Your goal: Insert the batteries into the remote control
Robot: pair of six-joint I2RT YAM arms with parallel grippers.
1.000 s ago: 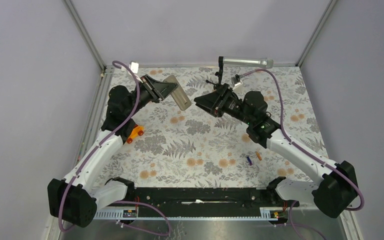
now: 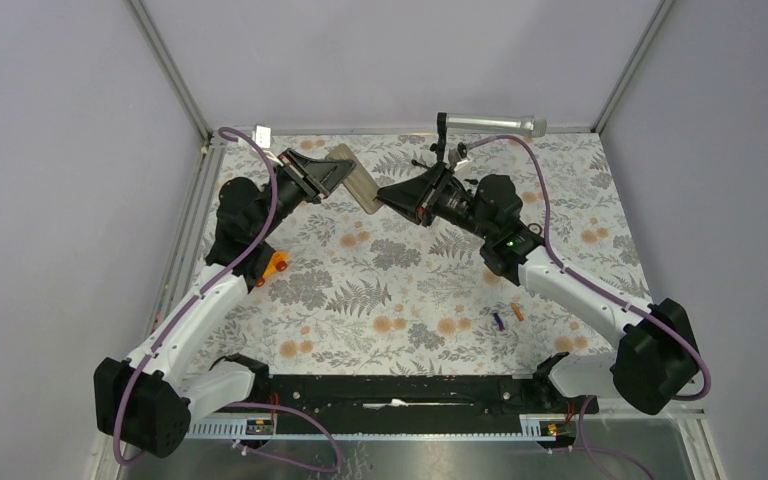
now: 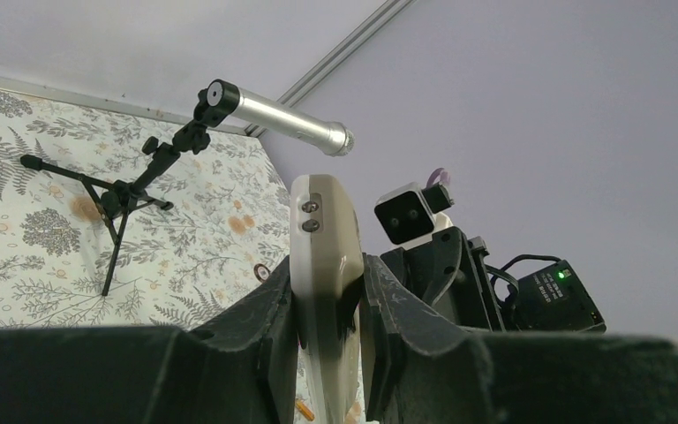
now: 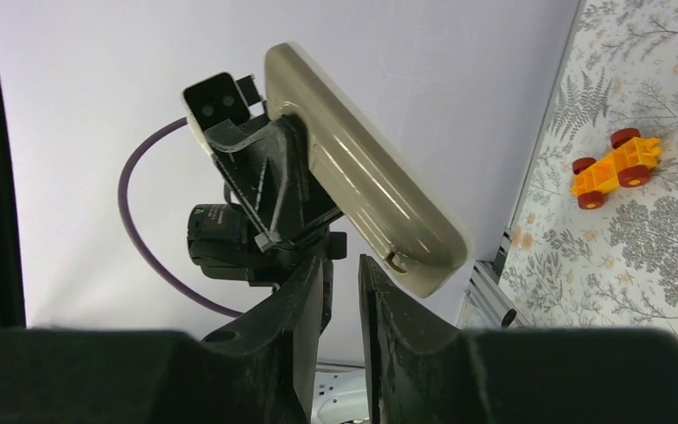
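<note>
My left gripper [image 2: 332, 168] is shut on a beige remote control [image 2: 358, 186], holding it tilted in the air; in the left wrist view the remote [image 3: 325, 221] stands upright between the fingers. My right gripper [image 2: 388, 198] is at the remote's lower end. In the right wrist view its fingertips [image 4: 380, 287] sit close together, slightly apart, just beside that end of the remote [image 4: 380, 194]. Two small batteries, one purple [image 2: 498, 321] and one orange [image 2: 517, 312], lie on the right part of the table.
A microphone [image 2: 490, 125] on a black stand [image 2: 440, 140] is at the back right. A yellow toy car [image 4: 615, 168] lies at the left under my left arm. The middle and front of the floral table [image 2: 380, 290] are clear.
Over the last second my right gripper has moved left to the remote's lower end. The left gripper and remote have shifted slightly left and up.
</note>
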